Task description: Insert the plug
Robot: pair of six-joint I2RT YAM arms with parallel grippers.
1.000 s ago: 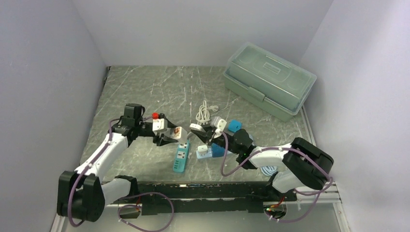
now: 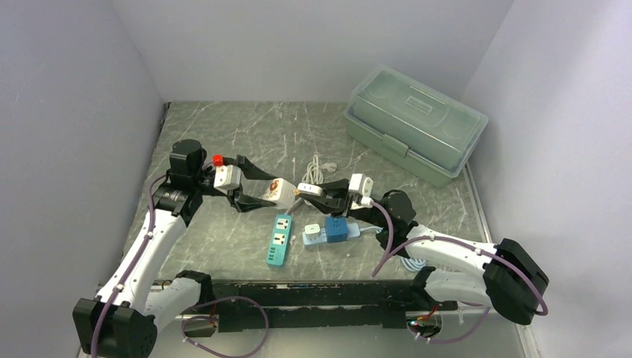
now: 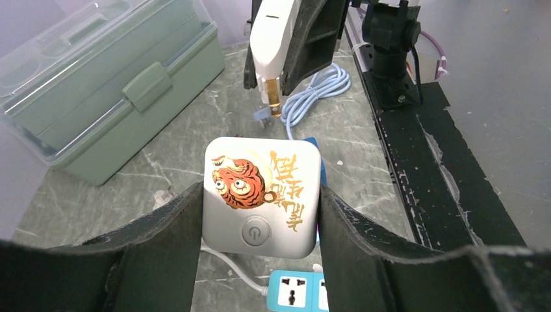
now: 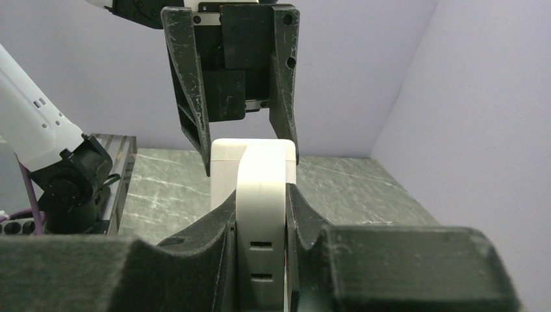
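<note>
My left gripper (image 2: 270, 190) holds a white cube socket (image 2: 280, 192) with a tiger print and power button, seen close in the left wrist view (image 3: 260, 195) between its fingers. My right gripper (image 2: 305, 192) is shut on a slim white plug, whose brass-coloured prongs (image 3: 273, 97) show in the left wrist view. The plug hangs close to the cube; whether they touch, I cannot tell.
Below lie a teal power strip (image 2: 279, 253), a pale blue strip with a blue cube (image 2: 336, 230), and a coiled white cable (image 2: 312, 173). A lidded green box (image 2: 414, 123) fills the back right.
Both arms have risen, the left moving back and left with the cube, the right away from the front with the plug.
</note>
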